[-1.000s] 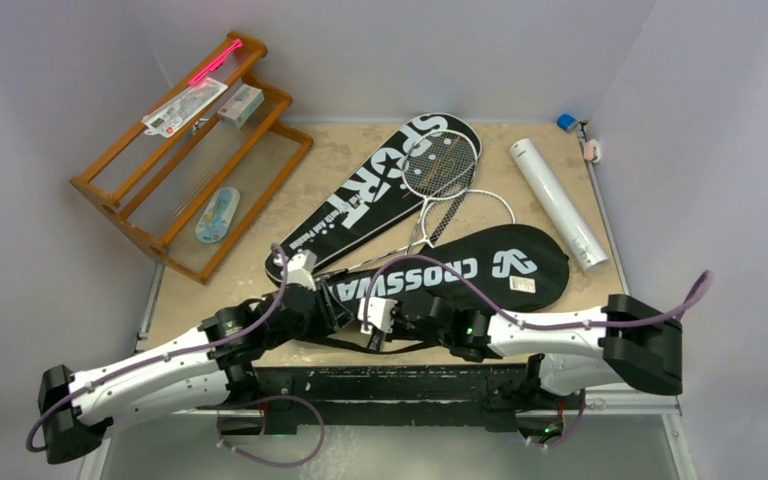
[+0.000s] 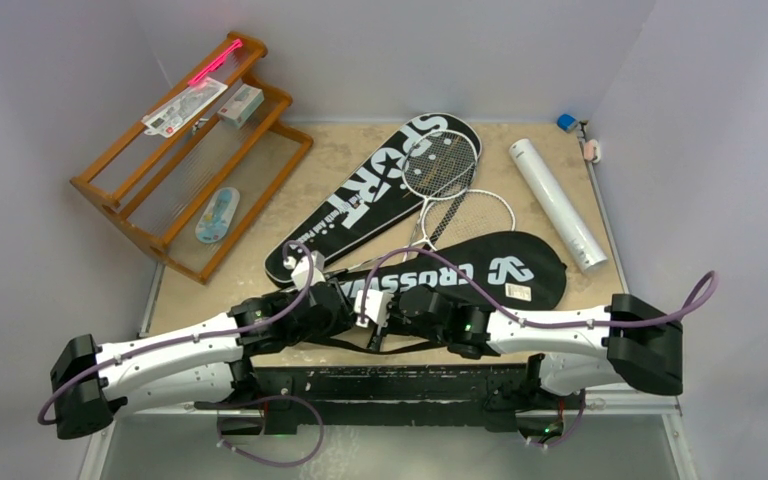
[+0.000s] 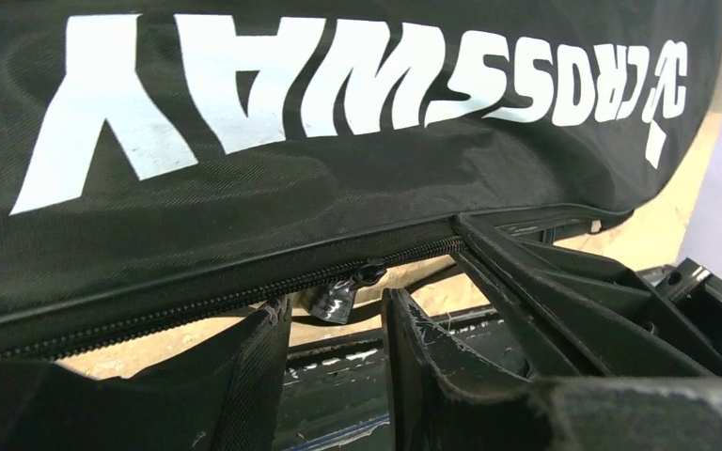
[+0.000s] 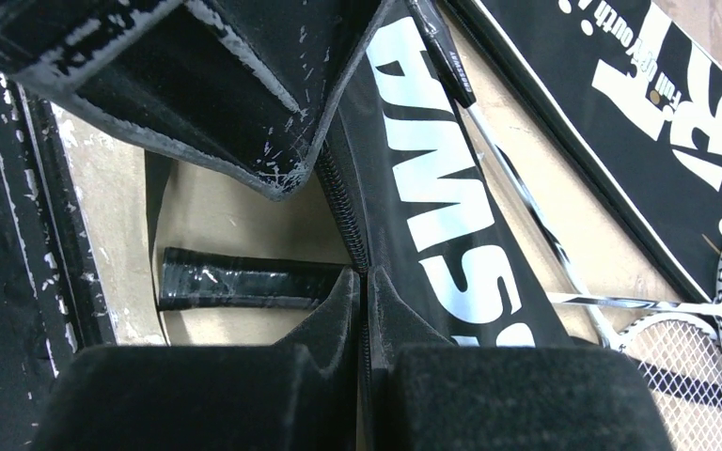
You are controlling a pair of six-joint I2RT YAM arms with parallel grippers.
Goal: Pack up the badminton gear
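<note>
The black CROSSWAY bag (image 2: 490,270) lies at the front middle, both grippers over its zipper edge. In the left wrist view my left gripper is open just short of the zipper pull (image 3: 368,272), nothing between its fingers. In the right wrist view my right gripper is shut on the bag's zipper edge. Two rackets (image 2: 440,160) lie crossed behind the bag, partly over the SPORT bag (image 2: 360,190). A black racket grip (image 4: 244,280) shows under the zipper edge.
A white shuttle tube (image 2: 555,200) lies at the right. A wooden rack (image 2: 250,220) with small items stands at the back left. Free table is at the left front.
My left gripper has moved right toward the right one and the zipper. The right gripper and the bag have shifted slightly.
</note>
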